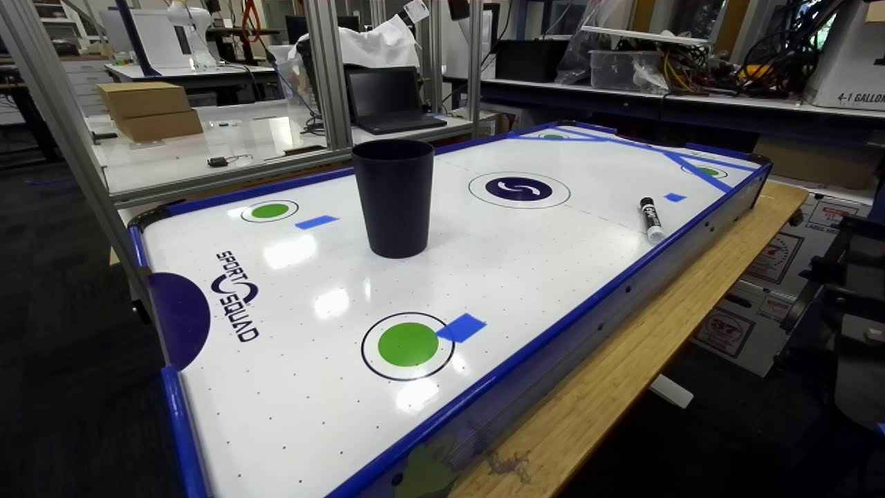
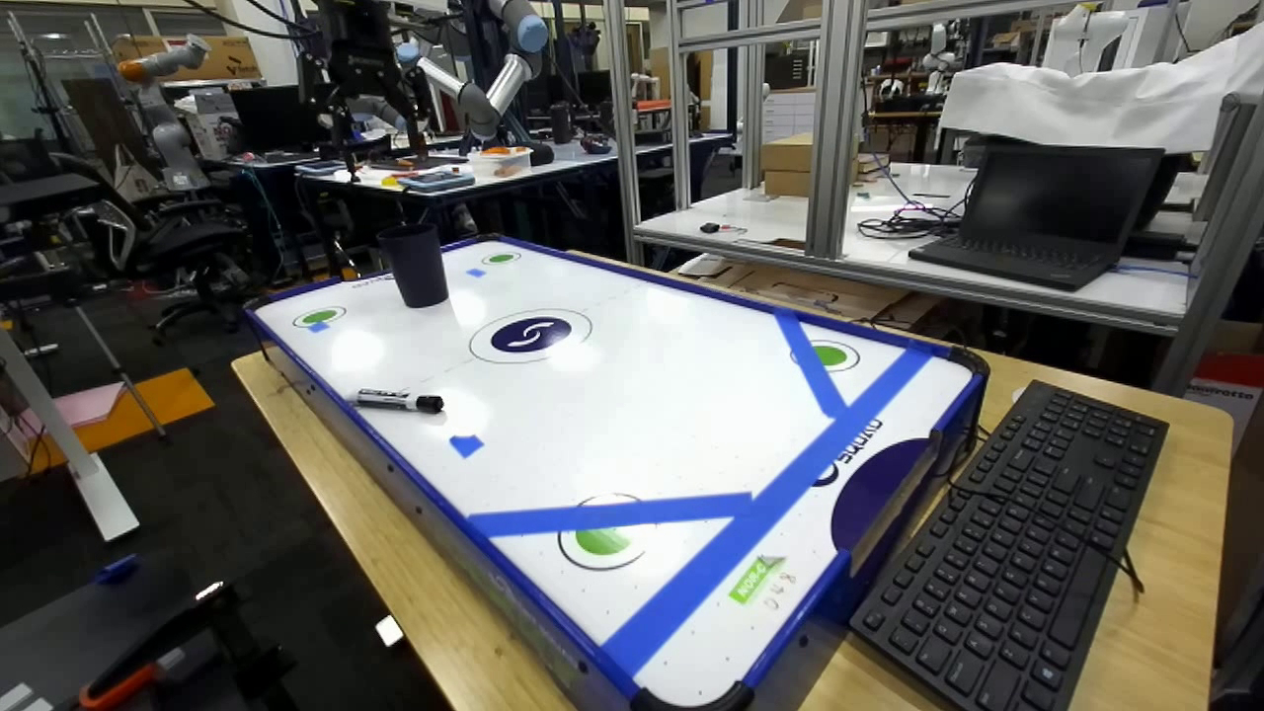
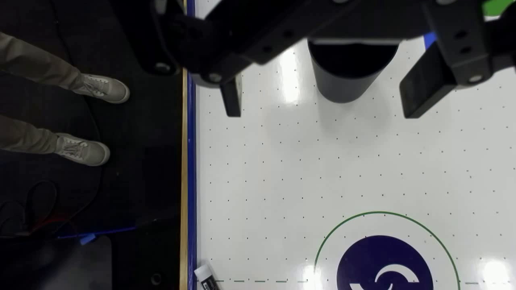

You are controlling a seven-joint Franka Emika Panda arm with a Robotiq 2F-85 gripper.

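Note:
A dark, tapered cup stands upright on the white air hockey table, mouth up. The wrist view looks down on the same cup, partly covered by the gripper's body. My gripper is open, its fingers spread wide to either side of the cup in that view. In exterior view 2 the gripper hangs well above the table, near and over the cup, touching nothing. A black and white marker lies near the table's long edge; the wrist view catches only one end of the marker.
Low blue rails border the table. Blue tape strips cross its far end, beside a black keyboard. A metal frame and a shelf with a laptop stand alongside. Most of the playing surface is bare.

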